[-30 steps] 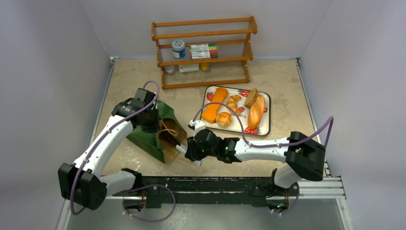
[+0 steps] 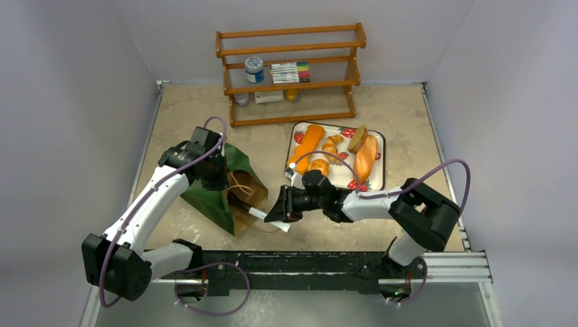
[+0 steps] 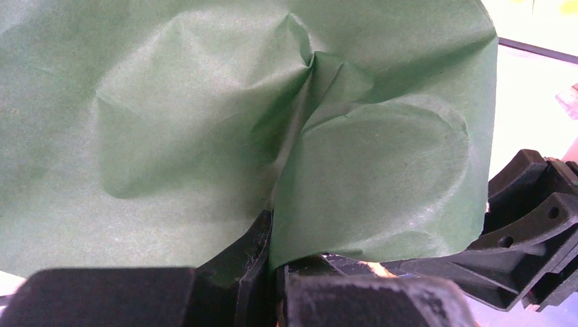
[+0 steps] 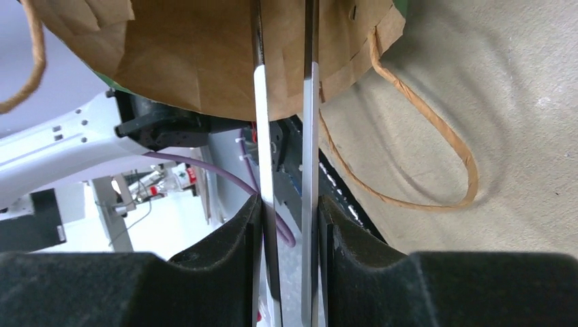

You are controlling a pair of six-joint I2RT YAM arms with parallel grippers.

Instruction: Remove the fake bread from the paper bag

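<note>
The green paper bag lies on its side at the left, its brown mouth facing right. My left gripper is shut on the folded green paper of the bag's upper edge. My right gripper is closed against both arms of silver tongs, which it holds with a gap between them. In the top view the tongs slant from the right gripper into the bag mouth. Their dark tips run into the bag and leave the right wrist view at its top. No bread shows inside the bag.
A strawberry-patterned tray to the right holds several pieces of fake bread, among them a long loaf and an orange piece. Behind stands a wooden rack. A twisted paper handle loops out beside the bag mouth.
My right gripper has shifted right. The left arm and bag stay nearly still.
</note>
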